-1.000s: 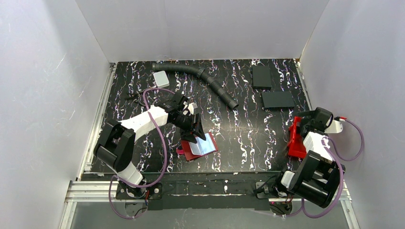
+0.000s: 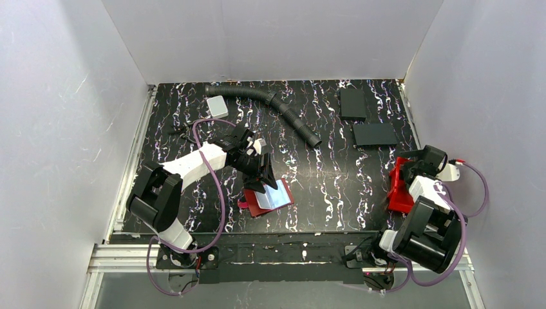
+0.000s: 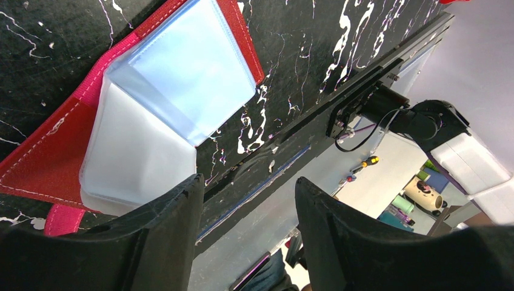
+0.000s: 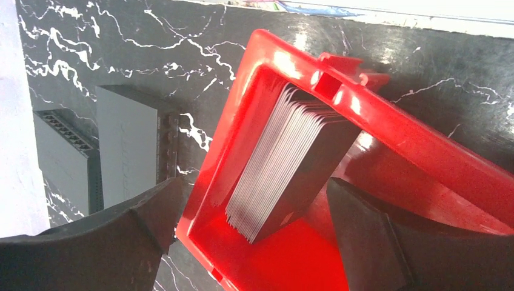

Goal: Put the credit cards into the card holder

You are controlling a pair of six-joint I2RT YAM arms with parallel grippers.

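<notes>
A red card holder [image 2: 290, 193] with clear plastic sleeves [image 3: 188, 73] lies spread on the table, left of the middle. Over it hovers my left gripper, its fingers apart and nothing visible between them. In the red bin [image 4: 227, 139] at the table's right side, a tight stack of thin cards [image 4: 276, 167] leans against the bin's end wall, edges up. My right gripper is open above the bin, a finger to either side of the stack as seen from the wrist. From the top, the right arm hides part of the bin.
Two dark grey boxes [image 2: 375, 134] [image 2: 352, 103] lie at the back right, beyond the bin. A black corrugated hose [image 2: 286, 112] curves across the back, near a small white box [image 2: 217, 106]. Between holder and bin the table is clear.
My right arm has shifted slightly to the left over the red bin. No movement shows in the left arm, and the card holder lies as before.
</notes>
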